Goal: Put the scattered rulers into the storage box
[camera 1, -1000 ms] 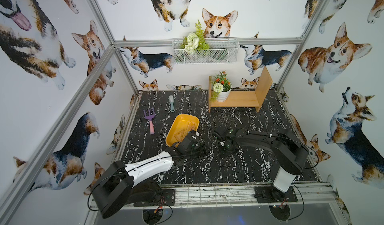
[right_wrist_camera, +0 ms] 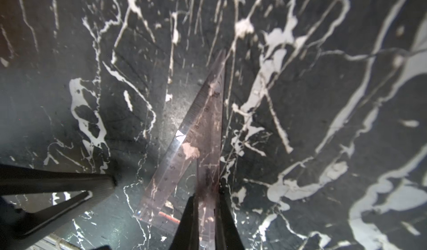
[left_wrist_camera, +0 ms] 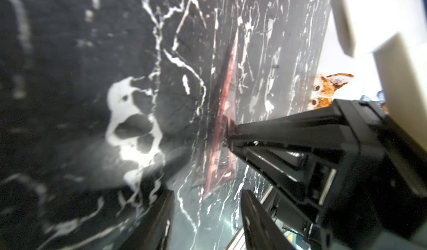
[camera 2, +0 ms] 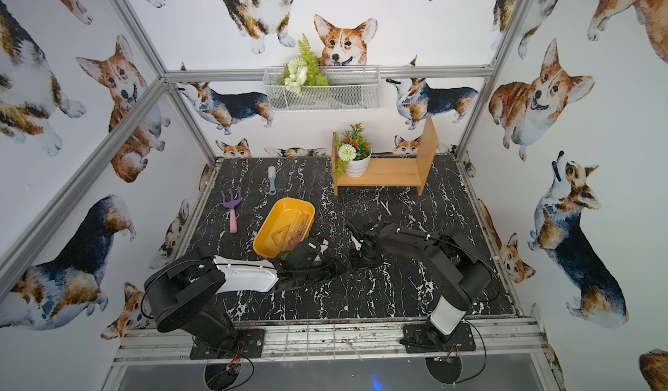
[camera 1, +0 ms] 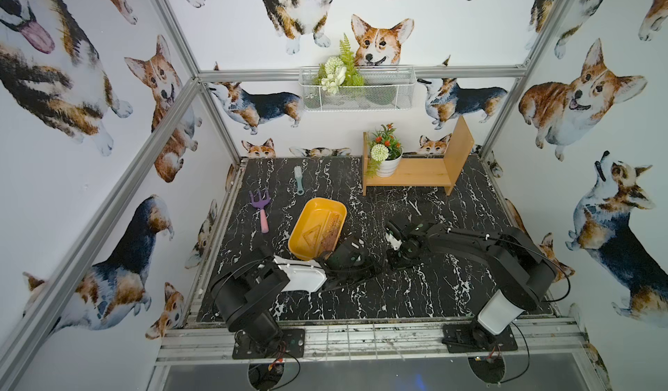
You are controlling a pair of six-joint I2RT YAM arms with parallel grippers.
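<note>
The transparent triangle ruler (right_wrist_camera: 204,130), pinkish with printed marks, rests on the black marbled table in the right wrist view. My right gripper is shut at its wide lower part, with the ruler's edge between its fingers. In the left wrist view the same ruler (left_wrist_camera: 220,125) appears nearly edge-on beside the right gripper's tips (left_wrist_camera: 231,141). My left gripper is open and empty, its fingers spread below the ruler. The yellow storage box (camera 1: 296,227) stands left of both grippers, holding a triangular outline (camera 1: 313,233) and a brownish strip (camera 1: 330,232).
A purple fork with a pink handle (camera 1: 263,220) and a small blue-grey tool (camera 1: 299,182) lie on the left. A wooden stand (camera 1: 424,175) with a potted plant (camera 1: 387,162) stands at the back. The right front of the table is clear.
My right gripper closed at the wide end of the transparent triangle ruler but didn't get hold of it. My left gripper has moved right and closer to the ruler, staying open. The left arm no longer covers the box's front corner as much.
</note>
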